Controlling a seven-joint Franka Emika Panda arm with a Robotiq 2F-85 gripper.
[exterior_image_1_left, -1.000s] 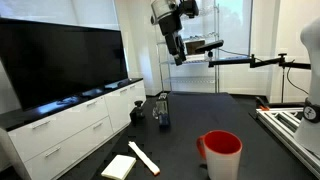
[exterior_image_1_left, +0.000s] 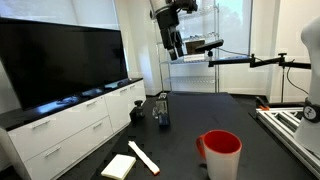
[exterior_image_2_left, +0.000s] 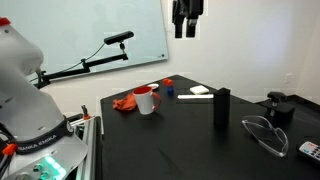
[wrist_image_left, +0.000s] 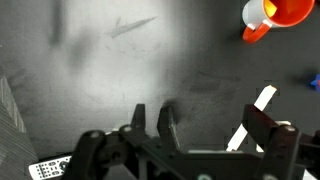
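Observation:
My gripper (exterior_image_1_left: 176, 54) hangs high above the dark table (exterior_image_1_left: 210, 120), with free air beneath it. In exterior view 2 the gripper (exterior_image_2_left: 185, 33) is at the top middle, its fingers apart and nothing between them. A red mug (exterior_image_1_left: 220, 154) stands at the near right in exterior view 1; the wrist view shows the mug (wrist_image_left: 277, 14) at its upper right corner, with something orange inside. An upright black box-like object (exterior_image_2_left: 222, 108) stands near the middle of the table. A white stick (exterior_image_1_left: 143, 157) lies beside a pale flat square (exterior_image_1_left: 118, 167).
Eyeglasses-like wire loops (exterior_image_2_left: 266, 133), a white remote (exterior_image_2_left: 310, 151) and a dark pot-like object (exterior_image_2_left: 279, 108) occupy one side. An orange cloth (exterior_image_2_left: 124, 103) and a small blue item (exterior_image_2_left: 169, 90) lie near the mug. The table's front middle is bare.
Over the last second my gripper has shifted slightly upward and to the left in exterior view 1. Objects on the table have stayed put.

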